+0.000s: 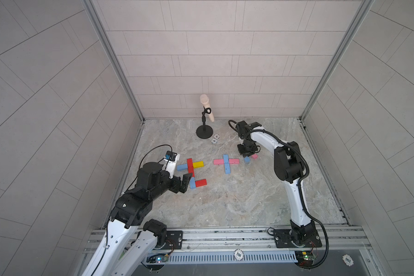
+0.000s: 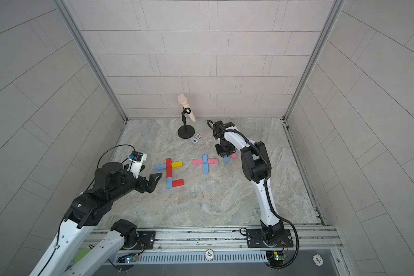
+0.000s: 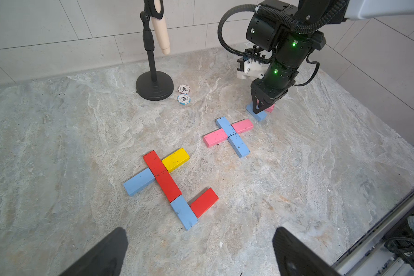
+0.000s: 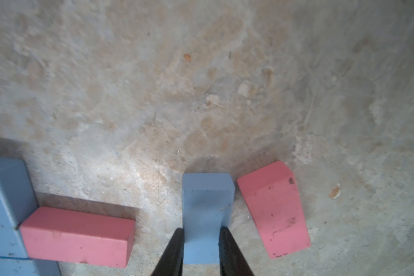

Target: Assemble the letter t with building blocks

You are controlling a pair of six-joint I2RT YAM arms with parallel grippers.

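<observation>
My right gripper is shut on a blue block [image 4: 207, 207], with one finger along each long side; the block appears to be at table level. Just right of it a pink block [image 4: 278, 214] lies at a slant. To the left is a cross of pink and blue blocks: two blue blocks [image 3: 238, 145] in line, a pink arm on either side. A finished-looking t stands further left, made of red blocks [image 3: 168, 186], a yellow block [image 3: 175, 159], blue blocks [image 3: 184, 212] and a red foot [image 3: 204, 202]. My left gripper is open and empty, nearer the front left.
A black stand [image 3: 155, 85] with a microphone rises at the back, and two poker chips [image 3: 183, 94] lie beside its base. The front middle of the table [image 1: 243, 202] is clear, as is the right side.
</observation>
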